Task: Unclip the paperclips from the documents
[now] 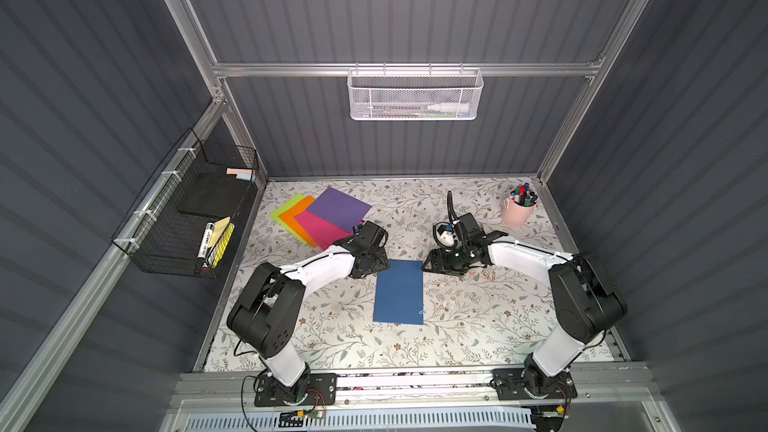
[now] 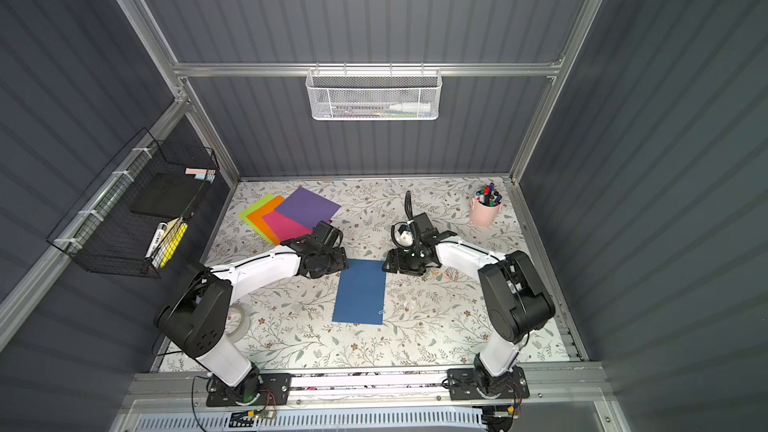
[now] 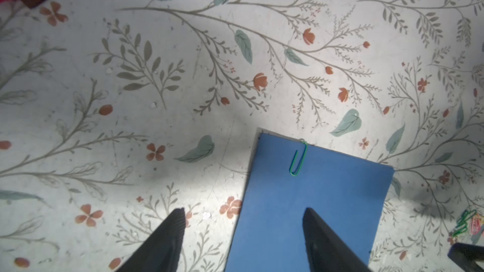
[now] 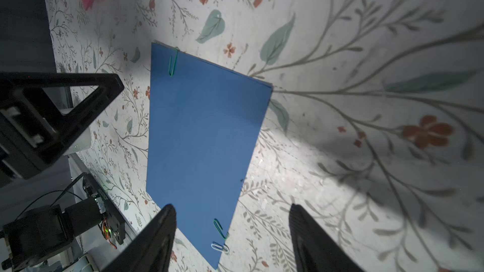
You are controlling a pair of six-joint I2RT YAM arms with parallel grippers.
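Observation:
A blue document (image 1: 398,292) lies flat in the middle of the table. Its far edge carries a green paperclip (image 3: 299,158) near the left corner. At the near right corner sit two more clips, a green paperclip (image 4: 219,228) and a white paperclip (image 4: 219,247). My left gripper hovers over the document's far left side, its fingers (image 3: 161,244) spread and nothing between them. Near the far right corner my right gripper hangs above the table, fingers (image 4: 322,246) apart and empty.
Loose paperclips (image 3: 469,221) lie to the right of the document. Purple (image 1: 339,208), pink and other coloured sheets are spread at the back left. A pink pen cup (image 1: 518,211) stands at the back right. The table in front is clear but for a white roll beside my left arm's base.

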